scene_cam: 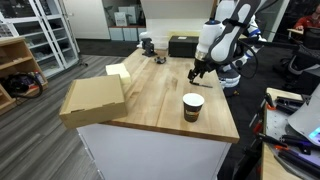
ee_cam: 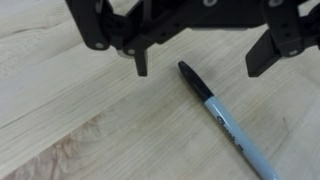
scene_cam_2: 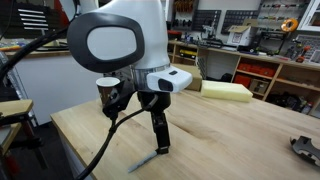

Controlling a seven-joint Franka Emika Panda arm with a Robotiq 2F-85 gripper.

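Note:
A marker [ee_cam: 228,120] with a grey barrel and a black cap lies flat on the wooden tabletop. In the wrist view it runs from the middle toward the lower right, its cap [ee_cam: 194,80] between and below my fingers. My gripper is open, the fingers well apart on either side, and holds nothing. The second exterior view has the gripper [scene_cam_2: 157,140] low above the table, close over the marker [scene_cam_2: 146,160]. From the first exterior view, the marker [scene_cam: 202,85] is a thin dark line under the gripper [scene_cam: 199,76].
A dark brown paper cup with a white rim and white inside stands near the table's front edge. A cardboard box [scene_cam: 93,100] and a pale yellow block [scene_cam: 118,71] sit on the left side. A dark metal object [scene_cam_2: 306,149] lies to the right. The table's middle is bare.

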